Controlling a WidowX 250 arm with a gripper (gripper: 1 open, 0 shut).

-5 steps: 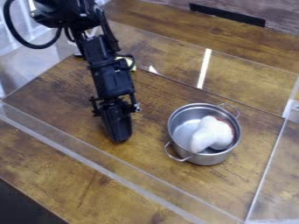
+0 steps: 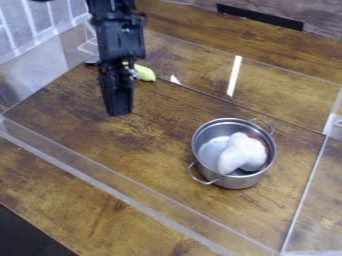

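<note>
My gripper (image 2: 118,104) hangs over the wooden table at the upper left, pointing down and shut, with nothing seen between its fingers. To its right and lower down, a steel pot (image 2: 233,174) with two wire handles holds white rounded objects (image 2: 230,150). Behind the gripper lies a small yellow-green item (image 2: 144,74), next to a dark object partly hidden by the arm.
Clear panels (image 2: 306,205) border the work area along the front and right. The table (image 2: 94,160) is bare at the left front and middle. A dark slot sits at the back edge.
The arm has risen and moved back, away from the front middle of the table, uncovering more of the yellow-green item. The pot has not moved.
</note>
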